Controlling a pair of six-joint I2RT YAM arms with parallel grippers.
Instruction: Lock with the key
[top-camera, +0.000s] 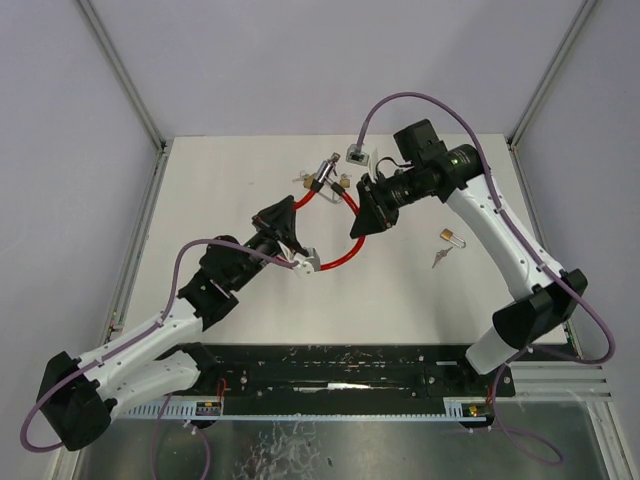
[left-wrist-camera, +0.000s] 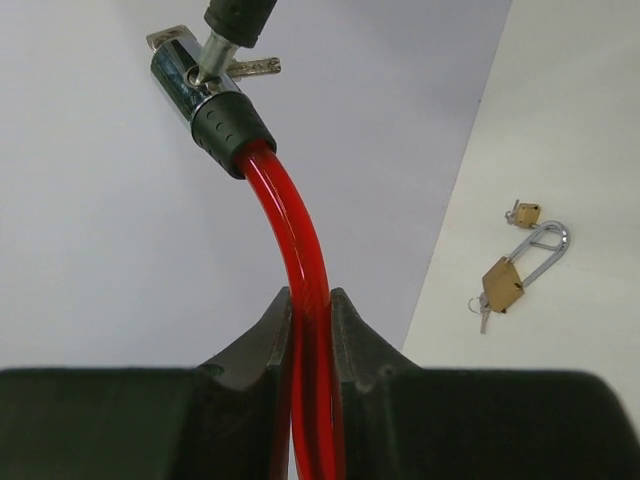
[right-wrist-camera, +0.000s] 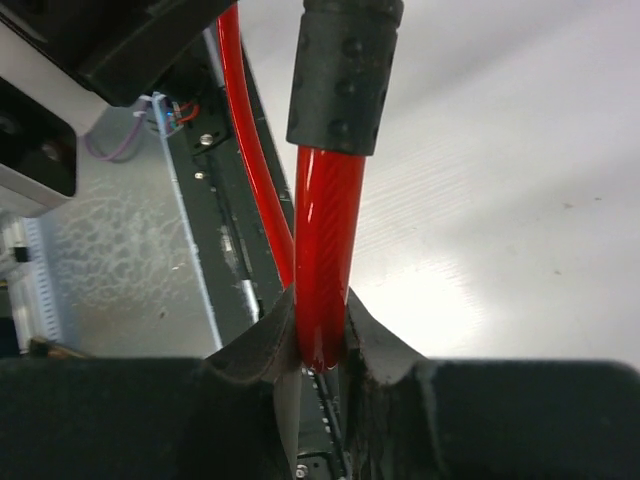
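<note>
My left gripper is shut on the red cable lock (left-wrist-camera: 292, 220), just below its chrome lock head (left-wrist-camera: 172, 85), which has a key in it. A pin end with a black sleeve (left-wrist-camera: 240, 15) meets the side of the head; how far it sits inside I cannot tell. My right gripper is shut on the other end of the red cable, below that end's black sleeve (right-wrist-camera: 340, 90). In the top view both grippers are raised over the table, facing each other, with the cable looping down between them.
On the white table (top-camera: 200, 180), a brass padlock (left-wrist-camera: 503, 283) with long shackle and keys and a small padlock (left-wrist-camera: 528, 213) lie at the back. Another padlock (top-camera: 446, 236) and a key (top-camera: 440, 255) lie at the right. The table's left area is clear.
</note>
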